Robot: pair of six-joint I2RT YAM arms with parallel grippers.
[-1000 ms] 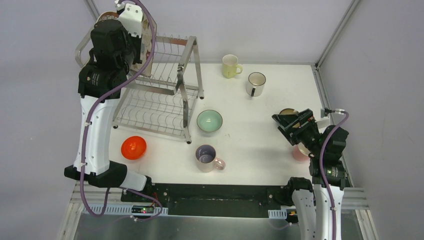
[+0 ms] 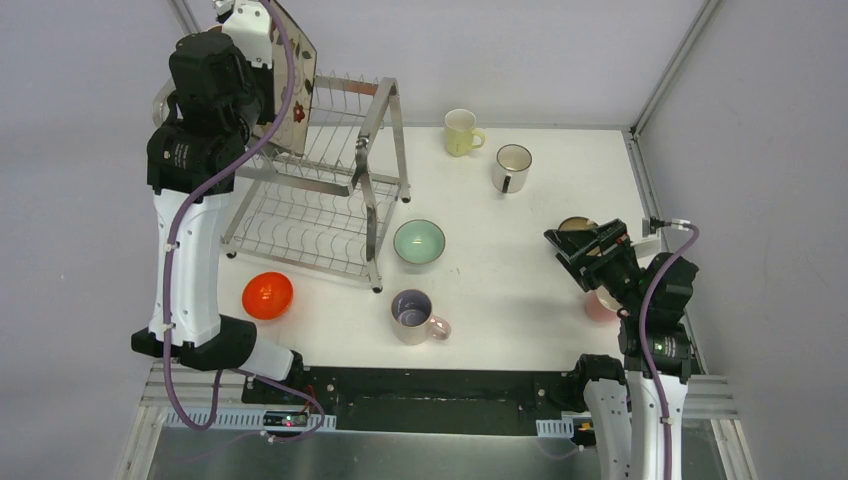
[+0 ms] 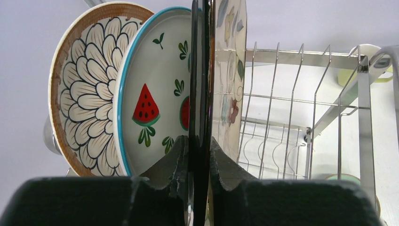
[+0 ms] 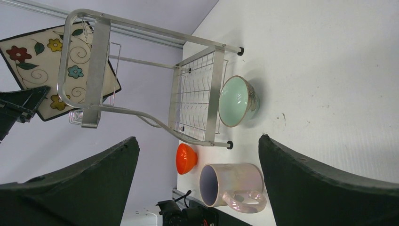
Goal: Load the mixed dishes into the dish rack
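Note:
My left gripper is at the upper tier of the metal rack [image 2: 330,180], around a square floral plate [image 3: 229,94] seen edge-on, its dark rim between the fingers; whether it grips cannot be told. A watermelon plate [image 3: 155,117] and a flower-petal plate [image 3: 87,94] stand left of it. My right gripper [image 2: 575,255] hangs open and empty above the right side. On the table are a green bowl [image 2: 419,240], an orange bowl [image 2: 267,295], a lilac mug [image 2: 411,315], a steel mug [image 2: 511,170] and a yellow mug [image 2: 460,132].
A tan dish [image 2: 577,222] and a pink cup [image 2: 598,310] sit partly under the right arm. The middle right of the table is clear. The rack's right half of the upper tier is empty.
My left arm and wrist have shifted slightly, and the square plate shows a little more of its face in the top view. The right arm is still.

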